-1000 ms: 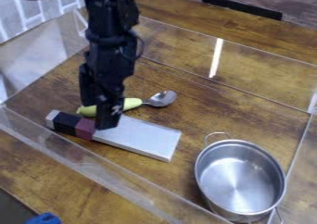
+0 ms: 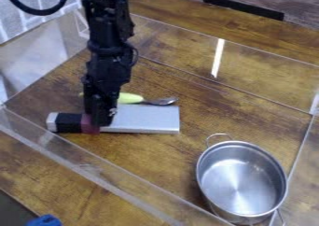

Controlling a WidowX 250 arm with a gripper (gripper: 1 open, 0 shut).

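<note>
My gripper (image 2: 97, 112) is low at the left, its fingers down at a cleaver-like object with a dark maroon handle (image 2: 73, 122) and a flat pale blade (image 2: 144, 118). Whether the fingers are closed on it cannot be seen clearly. A spoon with a yellow-green handle (image 2: 126, 98) and metal head (image 2: 162, 102) lies just behind the blade, partly hidden by the gripper.
A steel pot (image 2: 240, 178) stands at the front right. Clear panels edge the wooden work surface (image 2: 230, 80). A small blue object (image 2: 44, 219) lies at the lower left corner. The middle and back right are clear.
The arm has moved down onto the cleaver-like object. That object has turned, its blade end shifting toward the back, so it now lies more level across the view.
</note>
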